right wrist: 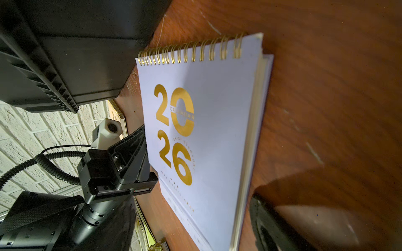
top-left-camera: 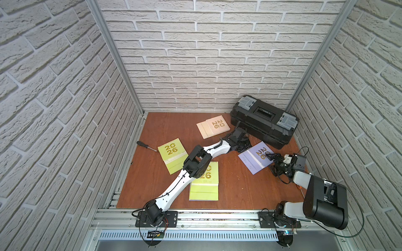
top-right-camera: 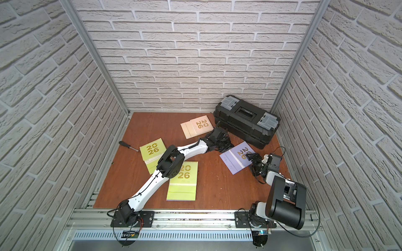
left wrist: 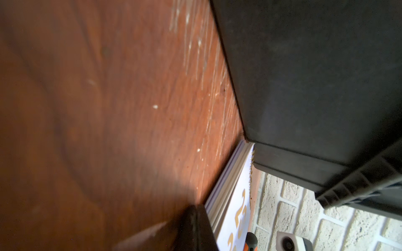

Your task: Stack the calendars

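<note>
A lavender 2026 calendar (right wrist: 209, 121) lies flat at the right of the table, below the black toolbox. My left gripper (top-left-camera: 244, 146) is low against its upper left edge, shut with nothing seen between its fingers. My right gripper (top-left-camera: 274, 163) stands open at its right edge, one finger above its cover, the other low beside the edge. A yellow calendar (top-left-camera: 171, 154) lies at left, another yellow calendar (top-left-camera: 204, 190) at front center, partly under my left arm in view, and a pink calendar (top-left-camera: 213, 125) at the back.
The black toolbox (top-left-camera: 263, 121) fills the back right. A screwdriver (top-left-camera: 144, 144) lies at the far left. Bare wood (top-left-camera: 247, 192) shows at front right and back left.
</note>
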